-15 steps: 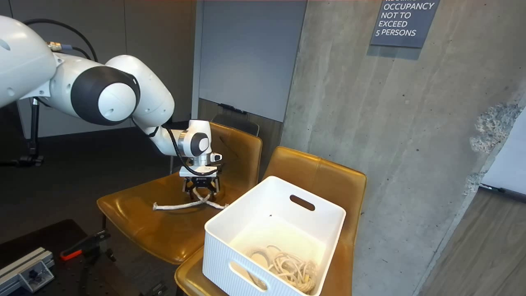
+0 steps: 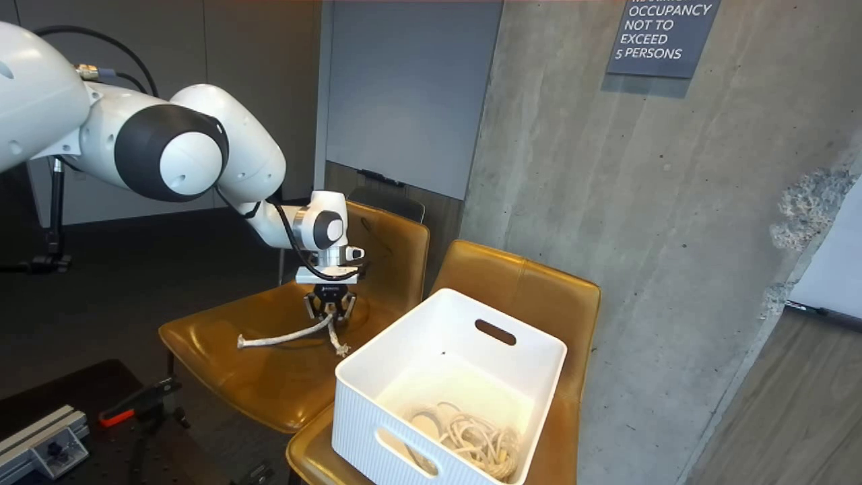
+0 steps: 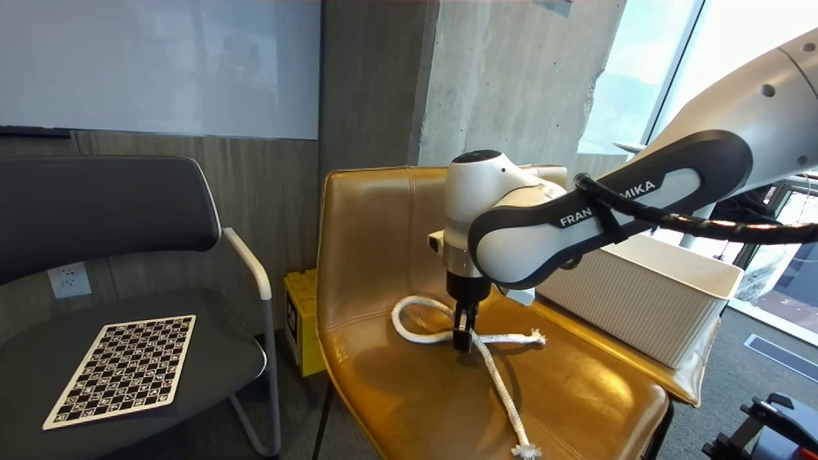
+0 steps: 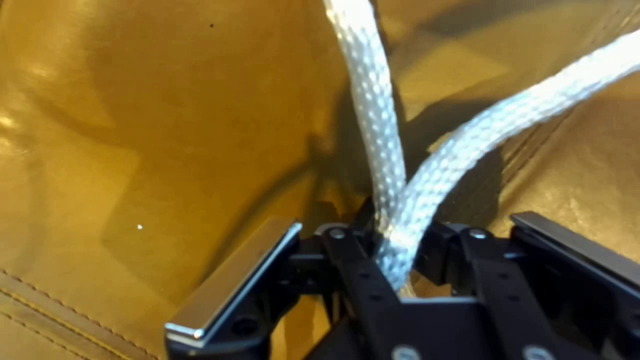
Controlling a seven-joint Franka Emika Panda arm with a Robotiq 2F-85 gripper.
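Note:
A white braided rope (image 3: 502,383) lies on the tan chair seat (image 2: 234,368), its middle pinched in my gripper (image 2: 329,315). In the wrist view two strands of the rope (image 4: 375,108) meet between the fingers and spread apart away from them. From the second exterior view, my gripper (image 3: 463,337) points straight down close to the seat, with a loop on one side and two frayed ends on the other. The lowest part of the grip is hidden by the fingers.
A white bin (image 2: 372,404) stands on the adjoining tan chair, beside the arm, with coiled pale rope (image 2: 477,440) inside. A dark chair (image 3: 230,368) bearing a checkered board (image 3: 126,368) stands on the other side. One end of the rope lies toward the front of the tan seat.
My gripper has closed on the rope and risen slightly. The rope's ends have moved: one has shifted left, the other has swung left and toward the front, close by the bin.

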